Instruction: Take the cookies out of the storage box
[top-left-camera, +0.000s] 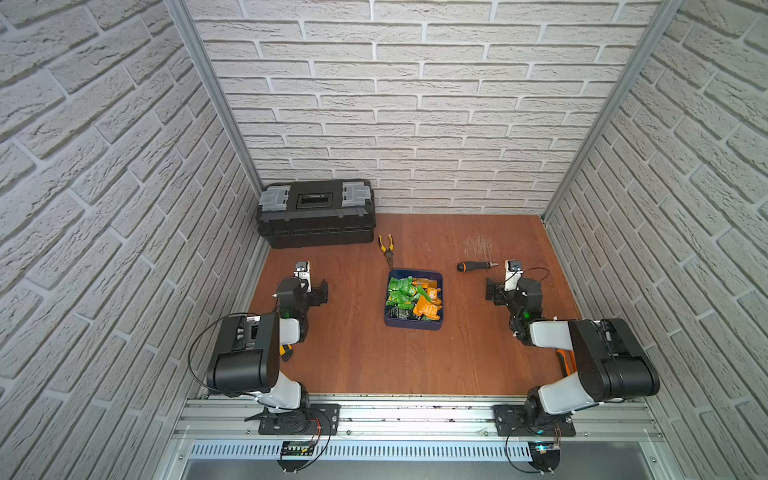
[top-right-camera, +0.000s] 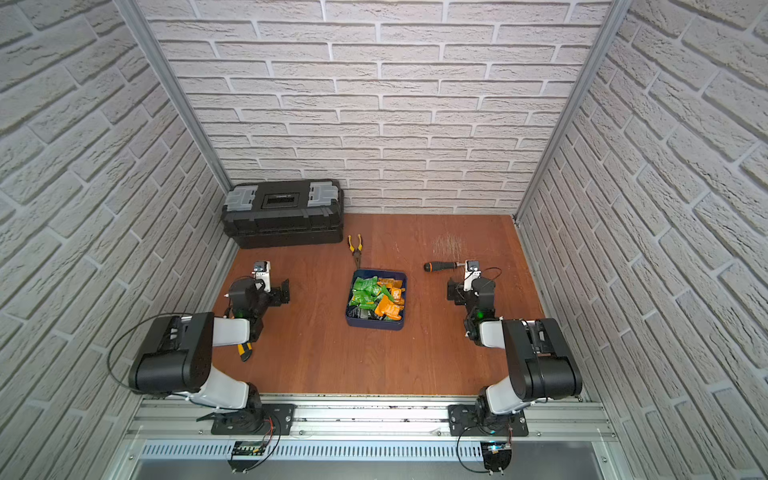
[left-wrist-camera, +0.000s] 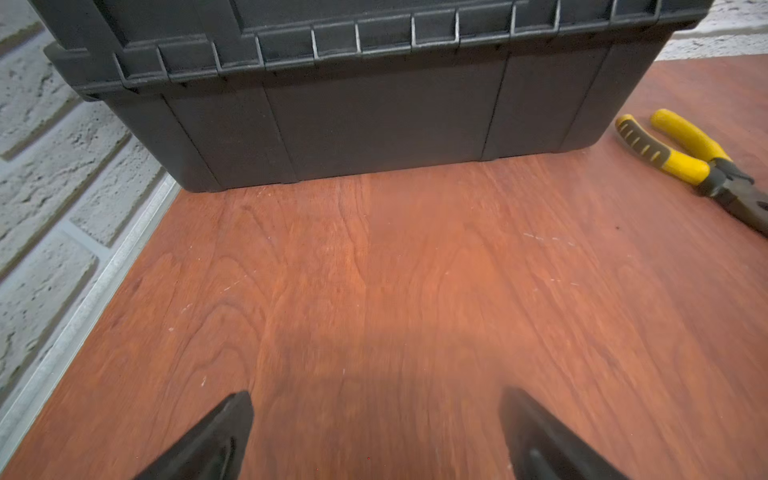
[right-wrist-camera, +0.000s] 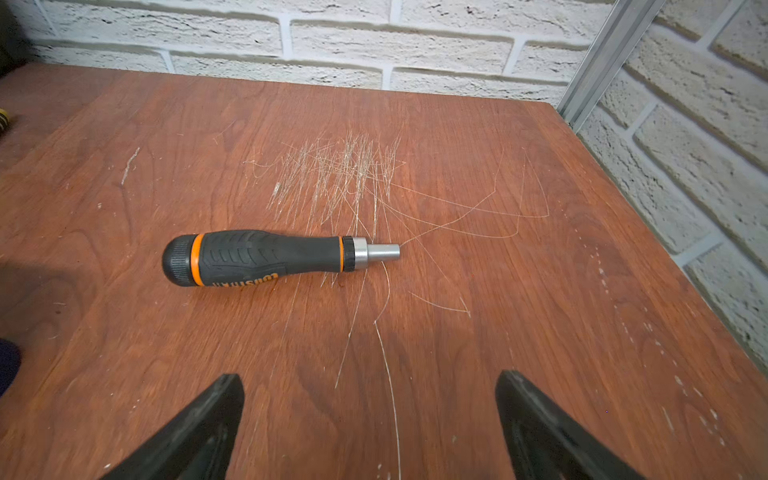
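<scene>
A navy storage box (top-left-camera: 413, 323) (top-right-camera: 374, 322) stands in the middle of the wooden table, filled with green cookie packets (top-left-camera: 402, 289) and orange packets (top-right-camera: 389, 307), over some dark items at its bottom. My left gripper (top-left-camera: 318, 292) is left of the box, open and empty, facing the black toolbox. My right gripper (top-left-camera: 496, 292) is right of the box, also open and empty, with bare wood between its fingers in the wrist view.
A black toolbox (left-wrist-camera: 376, 112) fills the back left. Pliers (left-wrist-camera: 680, 160) lie behind the storage box, and a screwdriver (right-wrist-camera: 264, 260) lies behind it to the right. A yellow-and-black object is partly hidden beside the left arm, and an orange one beside the right. The table's front middle is clear.
</scene>
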